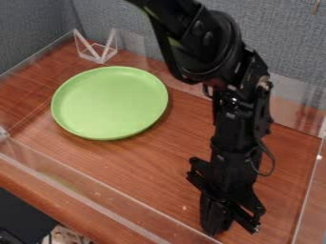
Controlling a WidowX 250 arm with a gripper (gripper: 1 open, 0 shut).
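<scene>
My black gripper [224, 198] is low over the wooden table at the front right, its fingertips pointing down at or near the tabletop. Its fingers are dark and overlap in this view, so whether they are open or shut, or hold anything, cannot be made out. A green plate [110, 103] lies on the table at the upper left, apart from the gripper.
The wooden table [128, 172] is bare between plate and gripper. A white wire-like object [98, 50] stands at the back left corner. A clear rim runs along the table's edges, with a grey padded wall [287, 48] behind.
</scene>
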